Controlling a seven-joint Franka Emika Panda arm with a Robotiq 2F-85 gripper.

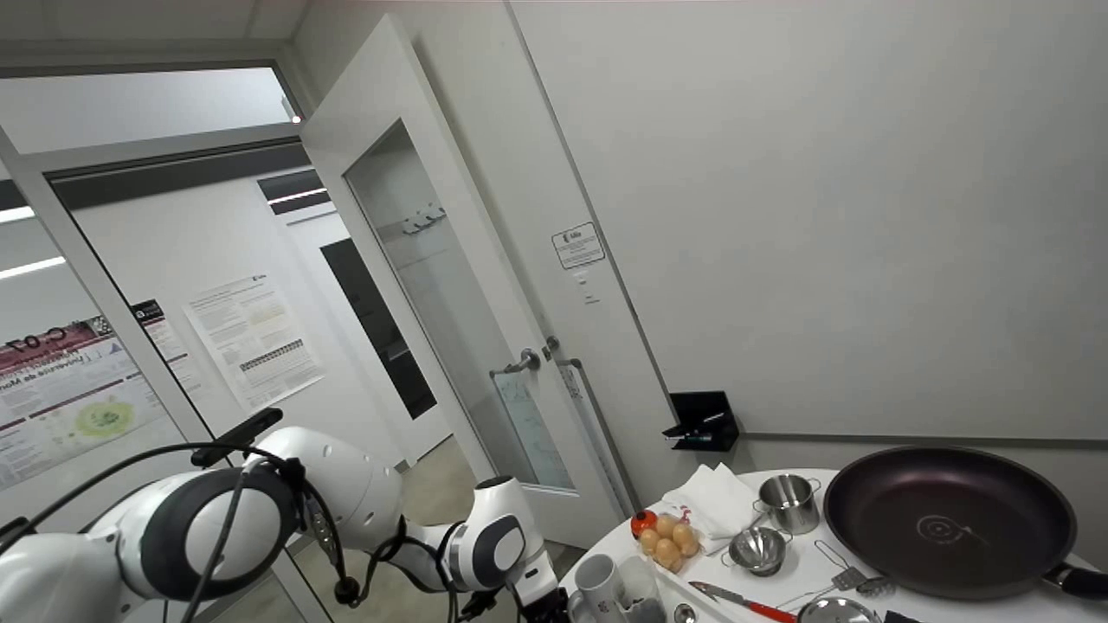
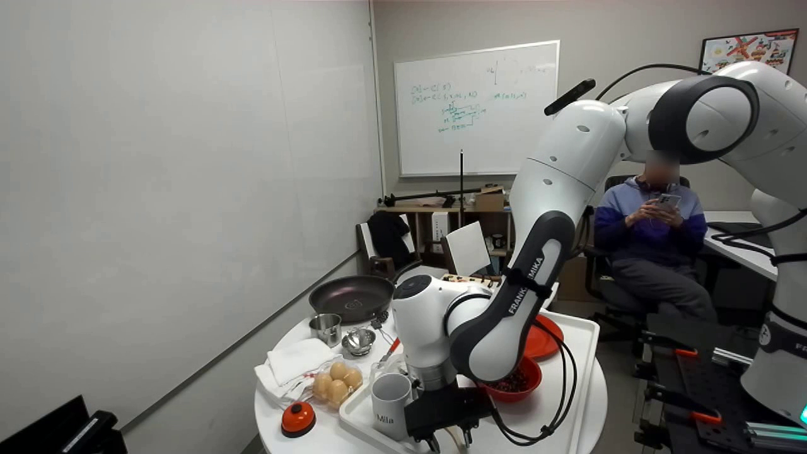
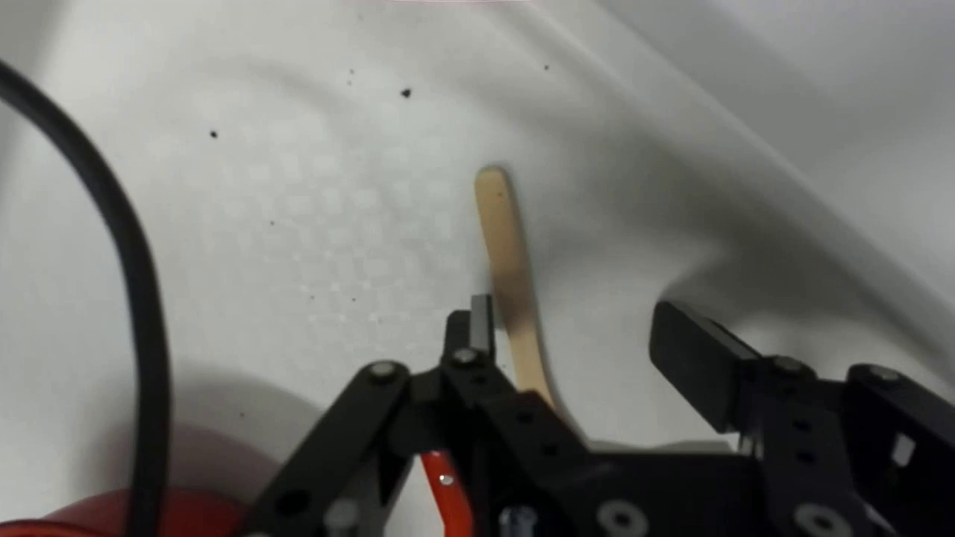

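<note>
A flat wooden stick (image 3: 508, 264) lies on the white tray (image 3: 331, 259) in the wrist view. My gripper is low over the tray with its fingers apart, pointing down. The stick runs through the gap between them, close to the left finger (image 3: 481, 327) and well away from the right one (image 3: 694, 358). Its near end is hidden under the gripper body. In exterior view 2 my gripper (image 2: 449, 442) is at the tray's front, beside a white mug (image 2: 391, 408). Exterior view 1 cuts off the fingertips.
A red bowl (image 2: 518, 382) with dark contents and a red plate (image 2: 543, 338) are on the tray. Eggs (image 2: 336, 383), a red-orange call bell (image 2: 298, 419), steel pots (image 2: 326, 329) and a big pan (image 1: 945, 519) surround it. A tray wall (image 3: 761, 170) rises to the gripper's right.
</note>
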